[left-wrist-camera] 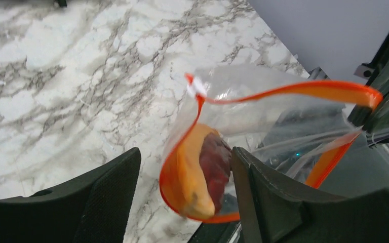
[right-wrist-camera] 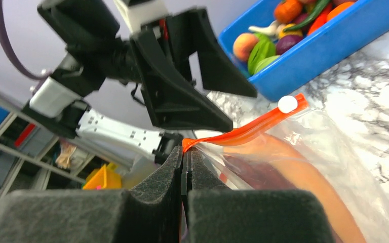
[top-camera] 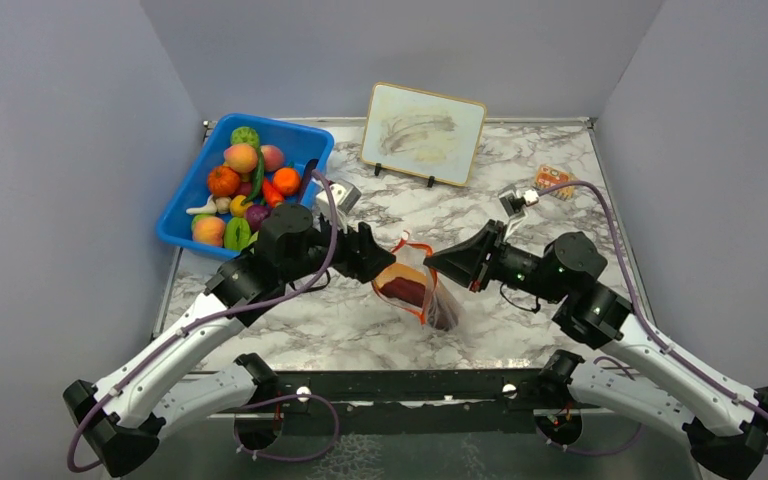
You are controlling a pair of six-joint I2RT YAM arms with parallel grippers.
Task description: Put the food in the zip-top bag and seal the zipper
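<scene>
A clear zip top bag [top-camera: 444, 300] with an orange zipper rim hangs at mid-table, its mouth gaping toward the left arm. Inside it lie an orange-tan food item [left-wrist-camera: 190, 174] and a dark red one [left-wrist-camera: 216, 159]. My right gripper is shut on the bag's orange rim [right-wrist-camera: 256, 126], pinching a thin edge at its fingertips. At the left of the bag mouth, my left gripper stands open; the near rim and food show beyond the gap between its fingers. Whether those fingers touch the bag, I cannot tell.
A blue bin [top-camera: 175, 222] of play fruit and vegetables stands at the back left. Behind the bag is a whiteboard [top-camera: 422, 135] on small black feet. A small orange packet [top-camera: 556, 181] lies at the back right. Bare marble tabletop [top-camera: 335, 335] surrounds the bag.
</scene>
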